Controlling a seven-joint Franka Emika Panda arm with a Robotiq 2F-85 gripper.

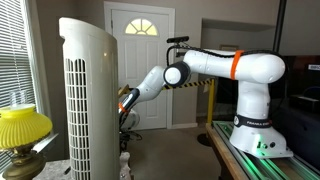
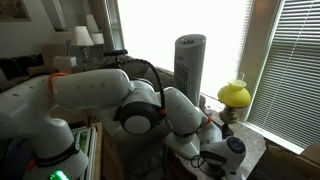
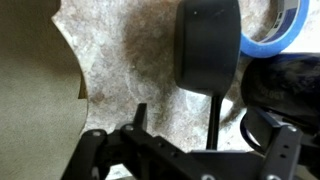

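In the wrist view my gripper stands open, its two dark fingers wide apart at the bottom. A black block-like head lies ahead of it, with a thin dark handle running down between the fingers. No contact shows between the fingers and the handle. A glossy black rounded object lies close to the right finger. Behind it is a blue tape roll, partly cut off. My gripper is low over the table in exterior view 2; the tower fan largely hides it in exterior view 1.
A tall white tower fan and a yellow lamp stand near the arm. Mottled tabletop is bare to the left of the black head, and its edge drops to the floor beyond.
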